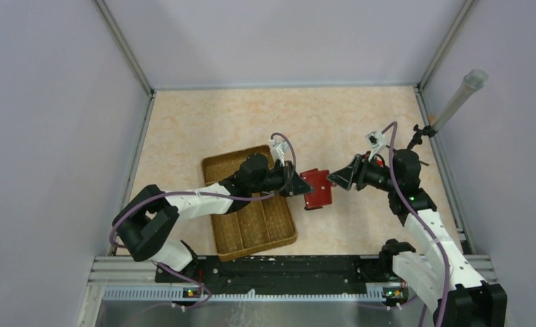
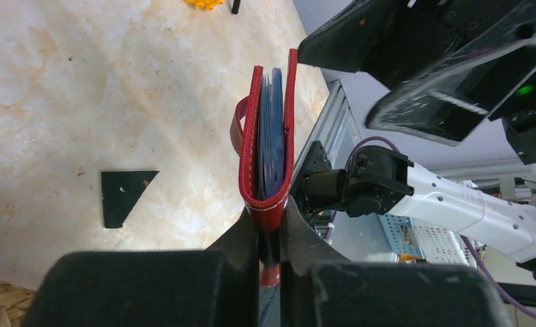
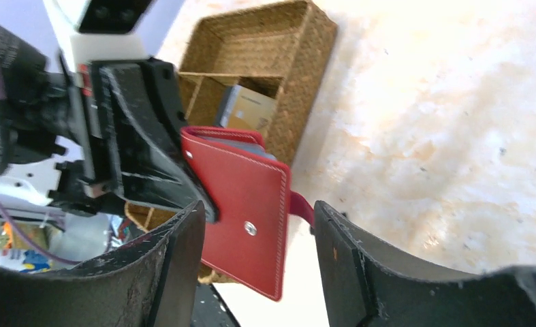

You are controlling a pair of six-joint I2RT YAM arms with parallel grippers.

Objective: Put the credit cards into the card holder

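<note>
The red card holder (image 1: 317, 189) is held up over the table, my left gripper (image 1: 304, 187) shut on it. In the left wrist view its mouth faces up, with several blue-grey cards (image 2: 270, 136) standing between its red walls. Its strap bulges out on the left side. To the right of the holder, my right gripper (image 1: 340, 180) is open with empty fingers; the left wrist view shows a gap between them and the holder. From the right wrist view, the holder's flat red face with a snap button shows beyond the open fingers (image 3: 183, 242).
A woven divided basket (image 1: 289, 228) lies below the left arm. One compartment holds a flat tan-and-silver piece (image 3: 251, 109), likely a card. A yellow object (image 2: 203, 3) sits on the table. Behind the grippers, the table is clear.
</note>
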